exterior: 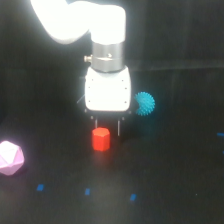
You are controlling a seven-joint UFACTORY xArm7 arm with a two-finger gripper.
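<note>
A small red block (101,139) rests on the dark surface near the middle of the camera view. The white arm reaches in from the top left, and its gripper (108,127) points down just beyond and slightly right of the block. Two thin dark fingers show faintly below the white housing, with a gap between them. Nothing is visibly held. Whether a finger touches the block is too dim to tell.
A spiky cyan ball (145,103) lies right of the gripper, partly close to the white housing. A pale pink faceted ball (10,158) sits at the left edge. Several small blue marks dot the surface, which is otherwise clear in front and at right.
</note>
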